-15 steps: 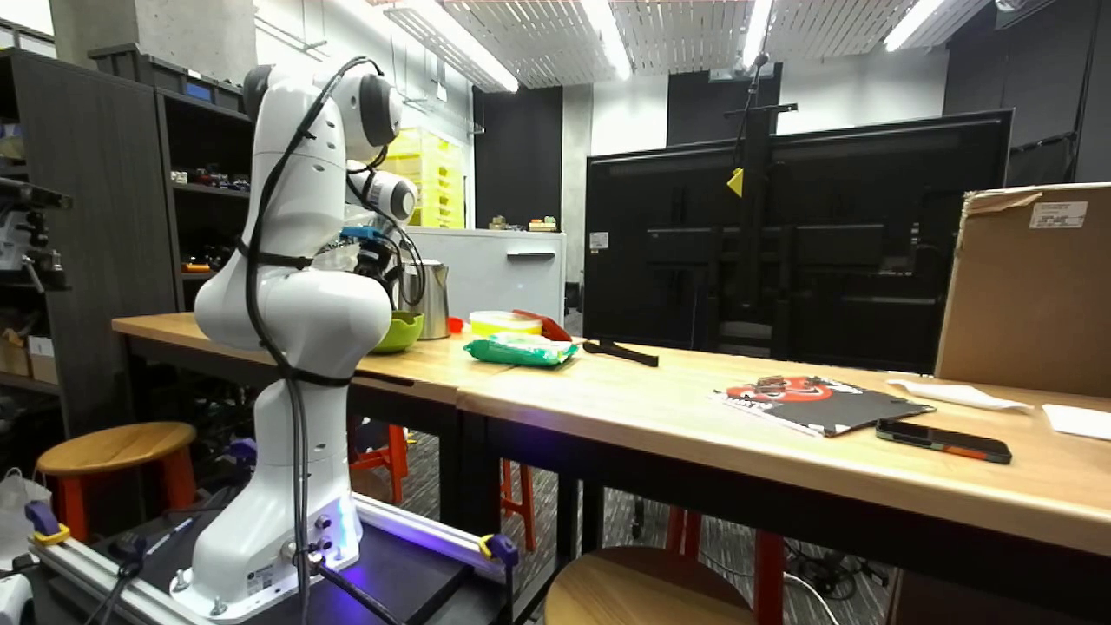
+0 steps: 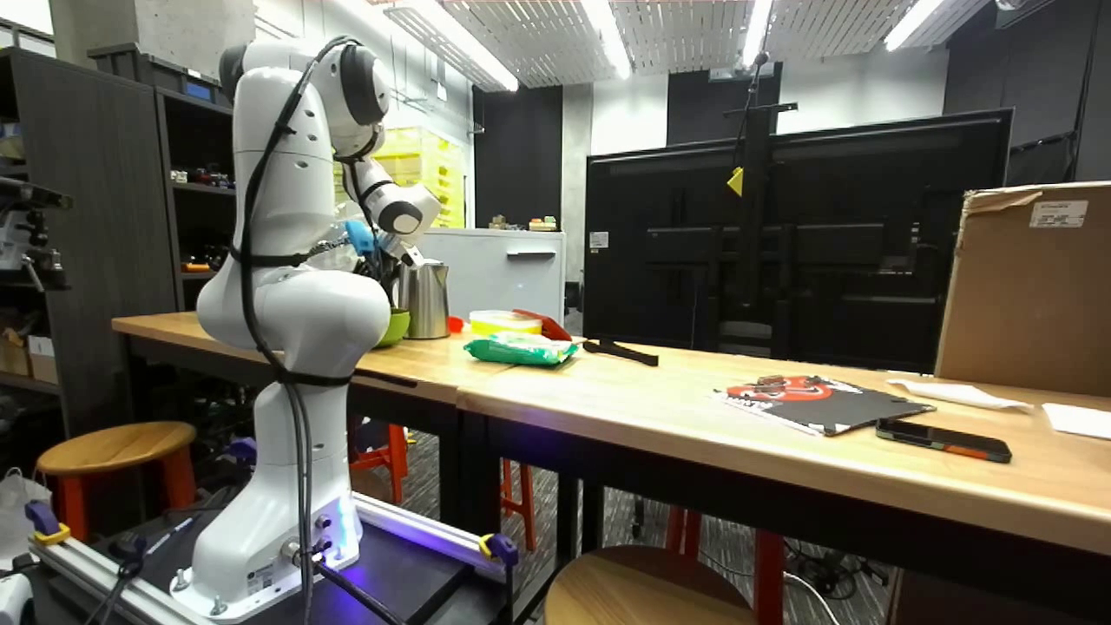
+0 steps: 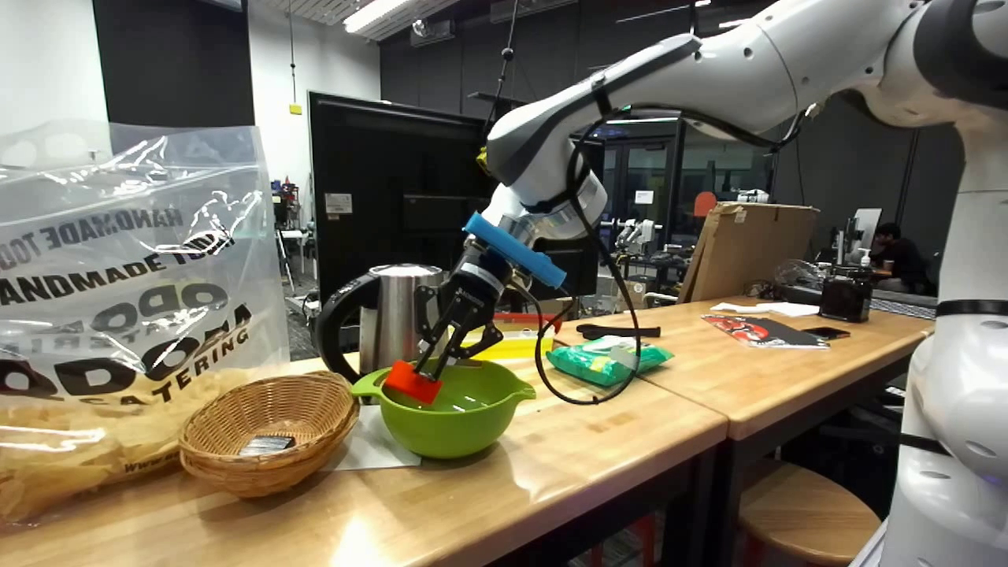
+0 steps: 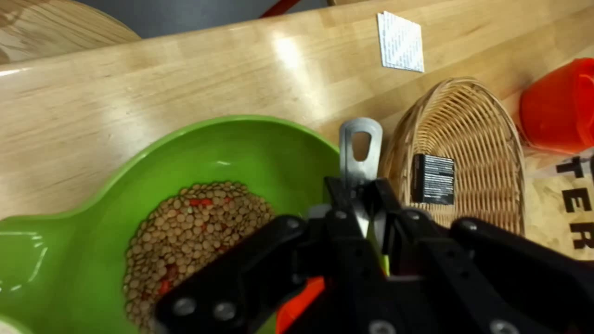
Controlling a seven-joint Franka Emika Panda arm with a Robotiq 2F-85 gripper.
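Note:
My gripper is shut on the silver handle (image 4: pixel 360 147) of a utensil, whose slotted end sticks out past the fingers. An orange-red part (image 4: pixel 300 303) shows beside the fingers; in exterior view 2 a red piece (image 3: pixel 413 381) sits at the fingertips over the bowl's near-left rim. Whether it belongs to the utensil is hard to tell. The green bowl (image 3: pixel 458 430) stands on the table under the tilted gripper. Inside it, brown lentils (image 4: pixel 189 239) with a few red bits cover the bottom.
A wicker basket (image 3: pixel 269 477) holding a small dark box (image 4: pixel 434 179) adjoins the bowl, with a large plastic bag (image 3: pixel 123 312) beyond. A steel kettle (image 3: pixel 402 312) stands behind. A red cup (image 4: pixel 557 105) and a green pack (image 3: pixel 605 361) lie farther off.
In exterior view 1 the upper arm has shifted slightly left, and the wrist has swung and tilted over, so the hand now leans above the bowl.

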